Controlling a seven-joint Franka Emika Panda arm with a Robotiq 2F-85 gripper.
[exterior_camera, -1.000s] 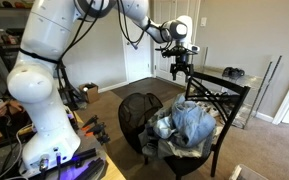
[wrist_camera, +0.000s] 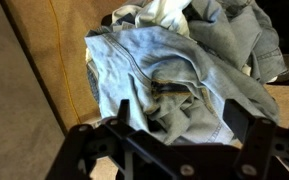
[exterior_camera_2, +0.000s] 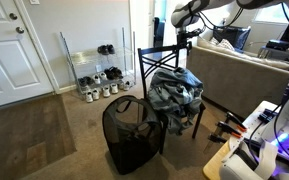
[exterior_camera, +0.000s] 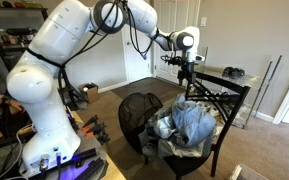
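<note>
A heap of clothes, mostly light blue denim (exterior_camera: 192, 122), lies on the seat of a black chair (exterior_camera: 227, 98). In the wrist view the denim (wrist_camera: 149, 65) spreads below my gripper, with grey and white cloth (wrist_camera: 219, 35) beside it. The gripper stands open, its two fingers wide apart and nothing gripped between them. From the side, the gripper (exterior_camera: 185, 74) hangs above the heap, clear of the cloth. A black mesh basket (exterior_camera_2: 131, 130), its inside mostly hidden, stands on the floor beside the chair.
A rack with several shoes (exterior_camera_2: 99, 75) stands near the wall behind the chair. A grey sofa (exterior_camera_2: 239, 72) is beyond the chair on the other side. Brown floor (exterior_camera_2: 44, 140) lies free around the basket. The chair's tall back rises close to the gripper.
My arm has reached slightly farther to the right and lower in exterior view 1. The clothes, chair and basket have stayed in place.
</note>
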